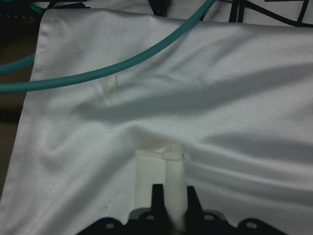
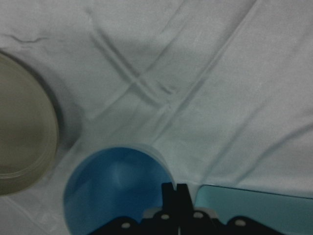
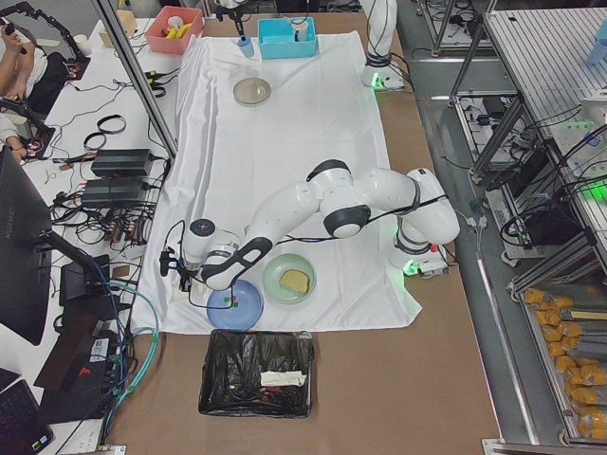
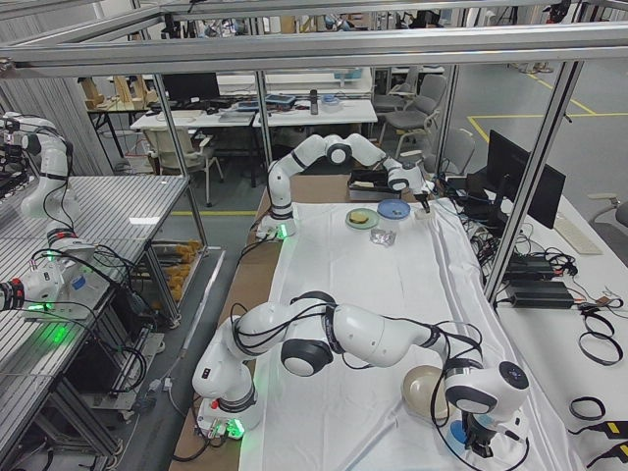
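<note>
My left gripper is low over the white cloth, its fingers either side of a folded cream item [image 1: 149, 176]; whether they are closed on it cannot be told. Near it in the camera left view lie a blue plate [image 3: 247, 305] and a green plate [image 3: 289, 267] with a yellow sponge-like piece [image 3: 295, 281]. At the far end my right gripper is over the rim of a blue cup [image 2: 115, 191], its fingertips close together, beside a beige bowl [image 2: 22, 127].
A black-lined bin [image 3: 237, 389] stands past the plates. A turquoise box [image 3: 277, 43] sits by the right arm. A teal hose [image 1: 117, 67] crosses the cloth's edge near my left gripper. The cloth's middle is largely clear.
</note>
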